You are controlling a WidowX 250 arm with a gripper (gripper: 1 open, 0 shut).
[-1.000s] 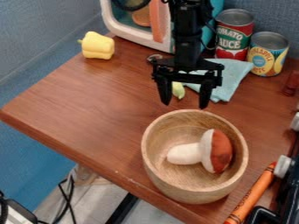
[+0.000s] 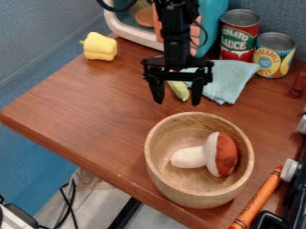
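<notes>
My black gripper [image 2: 177, 89] hangs over the back middle of the table, fingers pointing down and spread apart. A pale yellow-green object [image 2: 181, 88], partly hidden, lies behind and between the fingers; whether they touch it I cannot tell. A light blue cloth [image 2: 227, 83] lies just behind to the right. In front, a wooden bowl [image 2: 198, 189] holds a toy mushroom [image 2: 221, 154] with a red cap and white stem. A yellow pepper-like object [image 2: 99, 46] sits at the back left.
Two cans, tomato sauce [image 2: 239, 36] and a yellow one [image 2: 274, 55], stand at the back right beside a small red bottle [image 2: 299, 85]. An orange crayon-like object [image 2: 257, 201] and black items lie at the front right. The table's left half is clear except for the yellow pepper-like object at the back.
My gripper has shifted left and slightly up in the view, by a small amount. The bowl, mushroom and other objects have not moved.
</notes>
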